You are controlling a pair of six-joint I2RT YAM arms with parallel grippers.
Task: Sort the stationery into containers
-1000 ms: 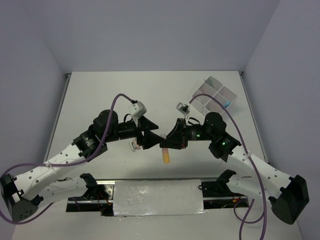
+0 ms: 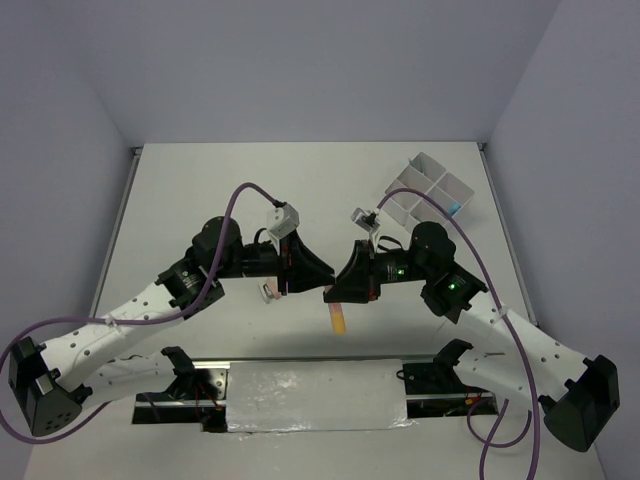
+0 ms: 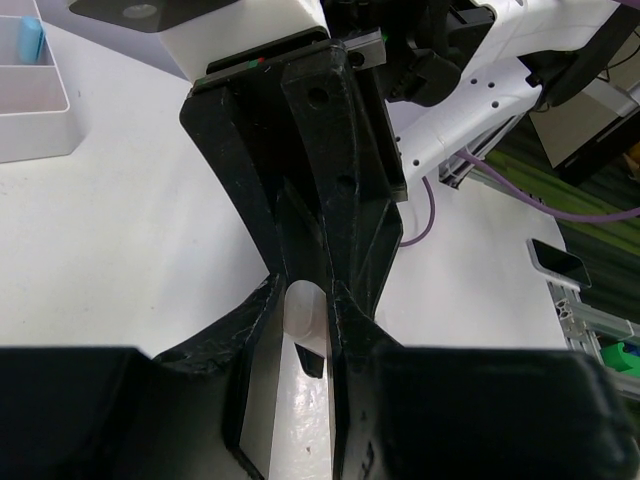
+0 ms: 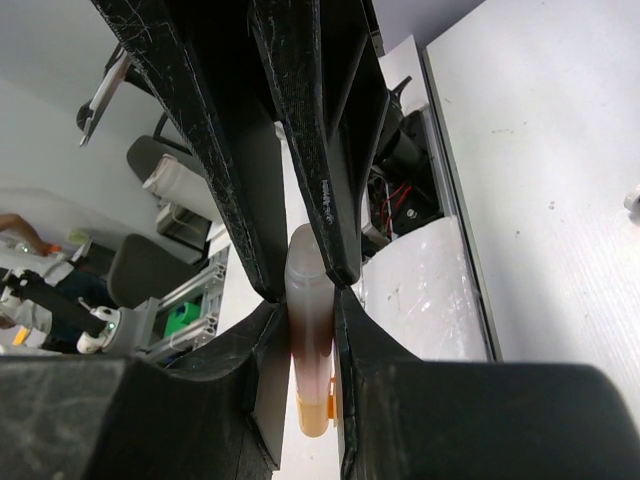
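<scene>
At the middle of the table, my two grippers meet around a translucent tube (image 2: pixel 337 316) with a pink-orange lower section, held upright. In the left wrist view, the fingers of my left gripper close around its pale top end. In the right wrist view, the fingers of my right gripper are on either side of its body (image 4: pixel 310 370); whether each grips it firmly is hard to tell. A small pink and white item (image 2: pixel 269 290) lies left of the grippers, partly hidden.
A white compartment organizer (image 2: pixel 430 187) with a blue item (image 3: pixel 30 40) inside stands at the back right. The back and left of the table (image 2: pixel 200 180) are mostly clear. The front edge runs just below the grippers.
Since a second ago, both grippers have shifted slightly right and the left one has come closer around the tube's top. Little differs from a second ago.
</scene>
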